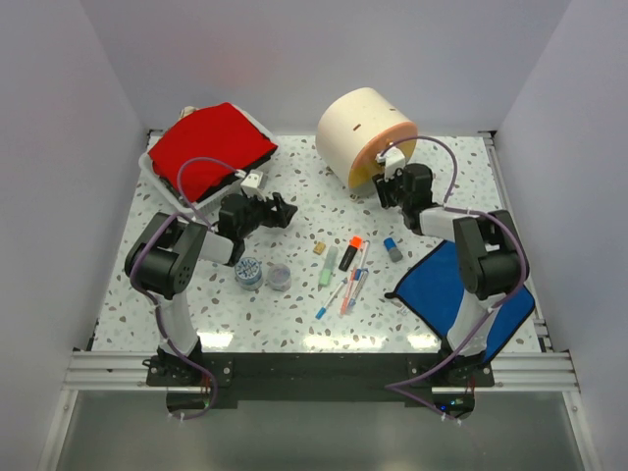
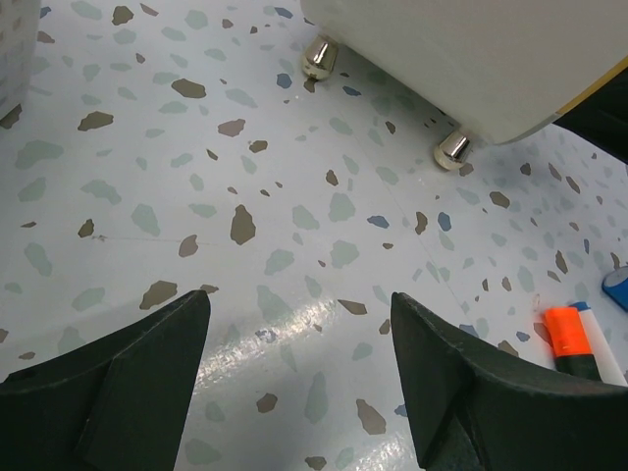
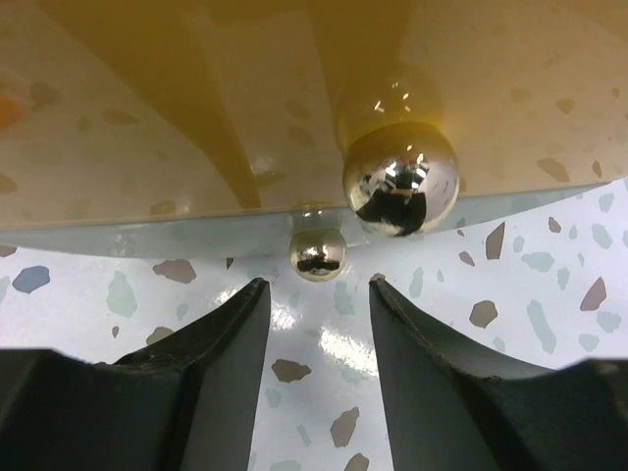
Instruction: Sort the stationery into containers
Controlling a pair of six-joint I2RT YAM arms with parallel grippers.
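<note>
Pens (image 1: 356,285), an orange-capped black marker (image 1: 350,253), a green item (image 1: 328,266), a blue item (image 1: 392,249) and a small tan block (image 1: 320,248) lie loose mid-table. Two round containers, one patterned (image 1: 249,273) and one clear (image 1: 280,277), stand left of them. My left gripper (image 1: 286,210) is open above bare table. In the left wrist view, nothing lies between its fingers. My right gripper is open at the foot of the large cream cylinder (image 1: 358,132). Bare table shows between its fingers in the right wrist view, with round metal feet (image 3: 402,180) just beyond.
A white bin (image 1: 157,182) with red cloth (image 1: 211,147) over it stands at the back left. Blue cloth (image 1: 466,294) covers the right front. Clear table lies between the bin and the cylinder.
</note>
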